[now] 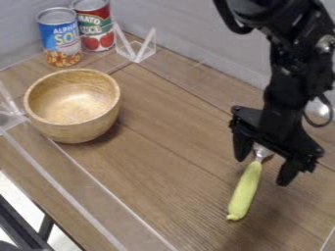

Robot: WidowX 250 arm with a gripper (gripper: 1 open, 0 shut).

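Observation:
My black gripper (265,159) is open and low over the wooden table at the right, its two fingers straddling the upper, metal end of a utensil with a long pale yellow-green handle (244,191). The handle lies on the table below the gripper, pointing toward the front. The utensil's metal tip is mostly hidden by the gripper.
A wooden bowl (73,106) sits at the left. At the back left stand a soup can (61,37) and a tomato can (96,25), beside clear plastic stands (135,47). The middle of the table (164,118) is clear.

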